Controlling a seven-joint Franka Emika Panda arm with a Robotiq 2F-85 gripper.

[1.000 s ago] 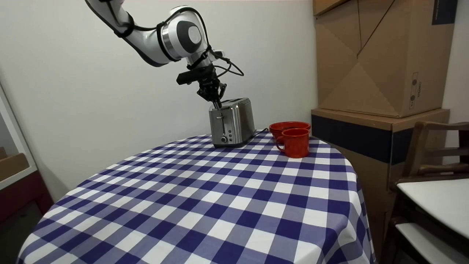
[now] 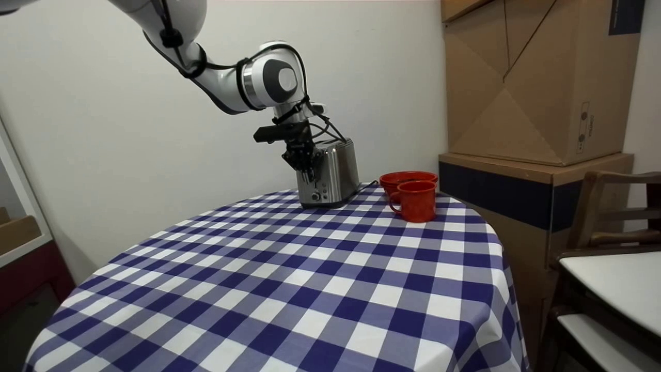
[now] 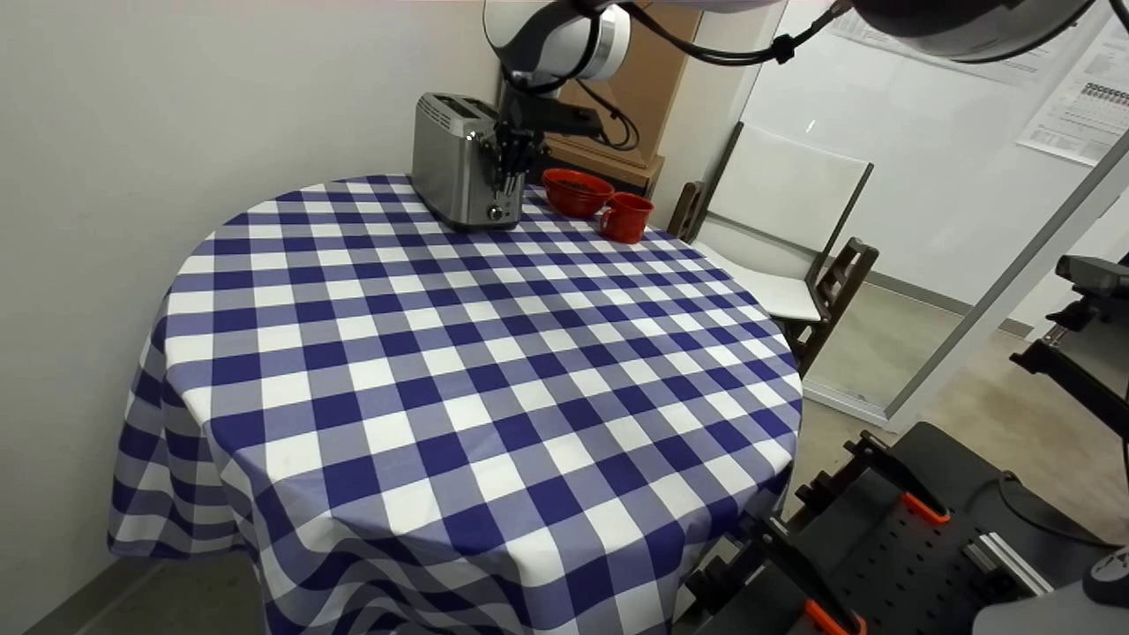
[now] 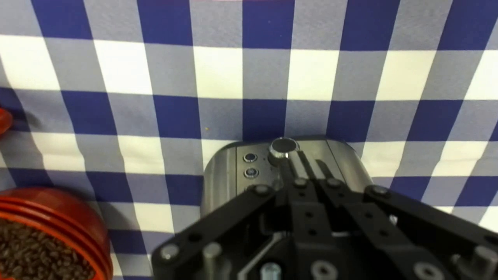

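A silver toaster (image 2: 341, 170) stands upright at the back of the table, with its knob (image 4: 284, 146) and small round buttons (image 4: 250, 172) low on the front face. My gripper is shut, fingers together and pointing down along that face; nothing shows between them. In the first exterior view the gripper (image 2: 311, 176) covers the upper front of the toaster, where the lever slot runs. The lever itself is hidden behind it. From the other side, the gripper (image 3: 510, 182) is also seen close against the front, a little above the knob.
Beside the toaster sit a red bowl (image 3: 577, 190) holding dark beans and a red mug (image 2: 418, 201). Cardboard boxes (image 2: 508, 87) are stacked behind the table's right edge. Most of the checked tablecloth (image 2: 279, 266) is bare.
My arm has come down: the shut gripper moved from the toaster's top front edge to lower along its front, and the lever that showed before is now covered. The toaster has not shifted.
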